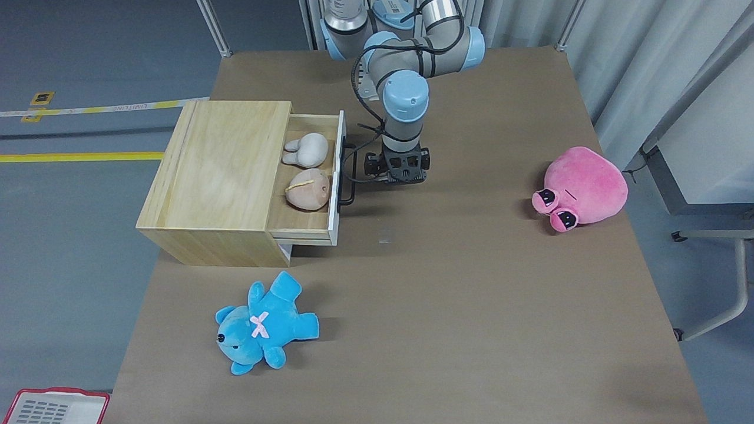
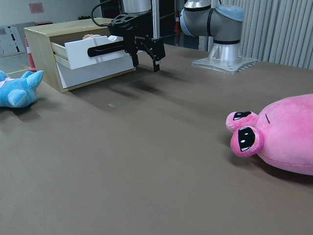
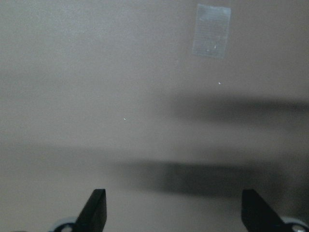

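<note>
My gripper (image 1: 397, 169) is lowered just right of a wooden cabinet's (image 1: 212, 162) pulled-out drawer (image 1: 303, 222), beside its black handle (image 1: 346, 200). The wrist view shows its two fingertips (image 3: 96, 208) wide apart over bare tabletop. Inside the drawer lie a white plush (image 1: 311, 149) and a beige plush (image 1: 311, 189). In the left view the gripper hangs in front of the white drawer face (image 2: 78, 54).
A blue teddy bear (image 1: 270, 325) lies below the cabinet in the front view. A pink plush (image 1: 587, 184) rests at the right edge. The middle and lower table (image 1: 480, 311) are clear.
</note>
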